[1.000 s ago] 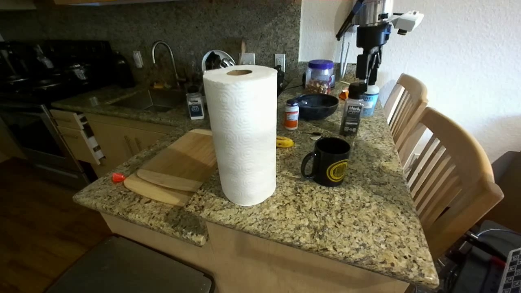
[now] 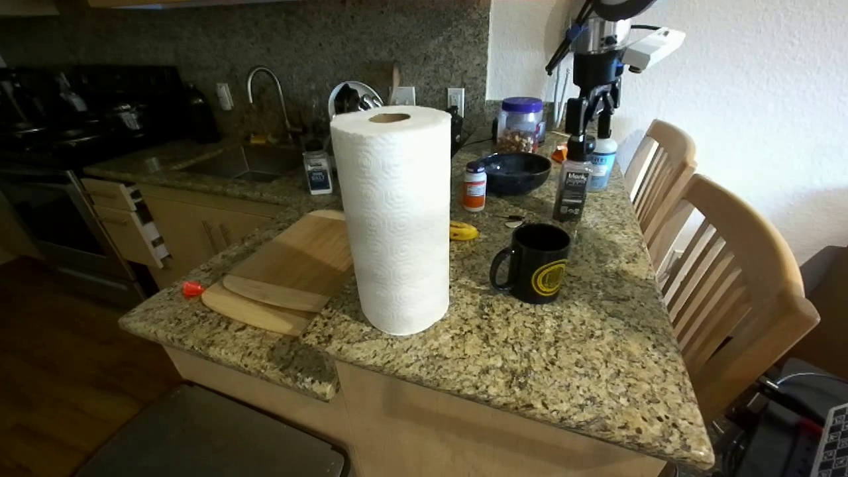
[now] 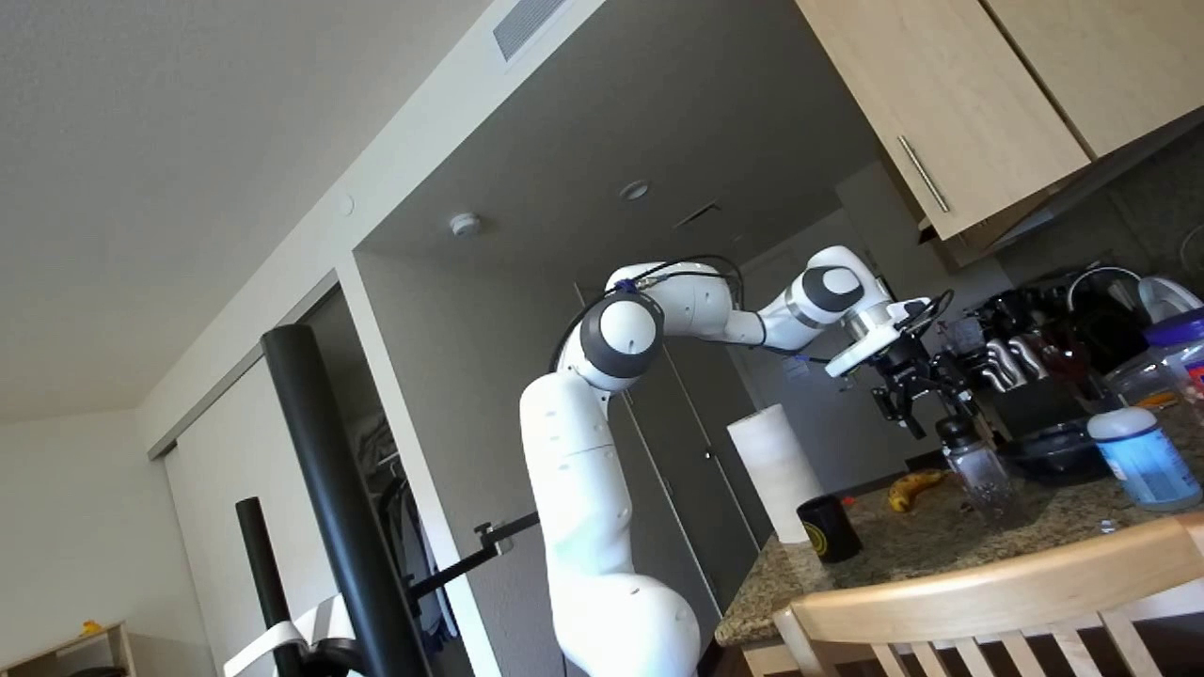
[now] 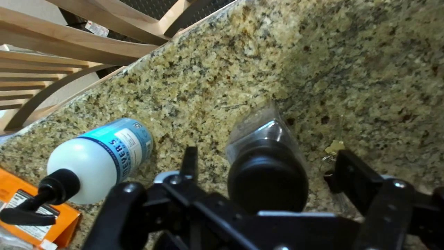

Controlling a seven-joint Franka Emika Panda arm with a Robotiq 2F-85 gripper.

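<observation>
My gripper stands open above a clear bottle with a black cap, its fingers apart on either side of the cap in the wrist view. The bottle stands upright on the granite counter, a dark label reading "black" showing. In the second exterior view the fingers hang at the height of the bottle's cap. Whether either finger touches the cap cannot be told.
Near the gripper stands a blue-and-white pump bottle, with an orange box beyond it. Keys lie by the right finger. A black bowl, a white pill bottle, a black mug and a paper towel roll share the counter.
The bottle and the other objects have not moved.
</observation>
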